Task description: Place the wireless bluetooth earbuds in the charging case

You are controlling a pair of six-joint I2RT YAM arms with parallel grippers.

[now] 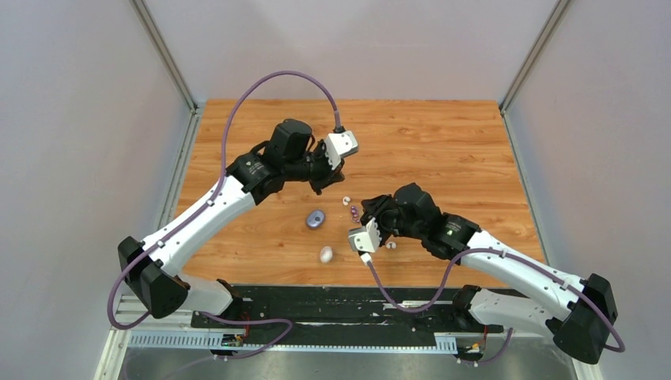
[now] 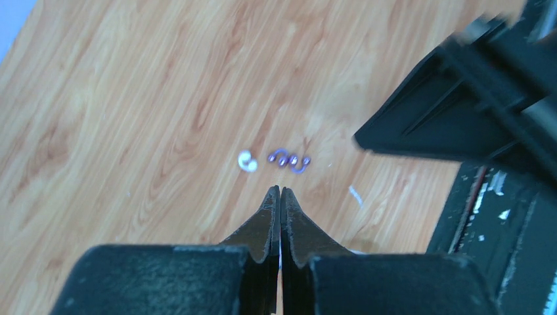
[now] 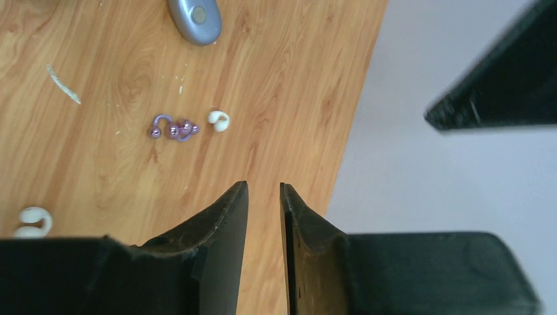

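The white charging case [image 1: 326, 254] lies on the front part of the table; too small to tell if its lid is shut. One white clip-shaped earbud [image 3: 219, 121] rests beside the purple earbuds [image 3: 174, 128]. Another white earbud [image 3: 34, 222] lies farther right on the table, at the left edge of the right wrist view. My left gripper is shut above the table, nothing showing between its fingertips. Raised near the purple pair, my right gripper has a visible empty gap between its fingers.
A grey-blue oval case [image 1: 315, 219] sits between the left arm and the white case. The right gripper's dark body reaches into the left wrist view, close to the left one. Bare wood [image 1: 443, 142] stretches across the back of the table.
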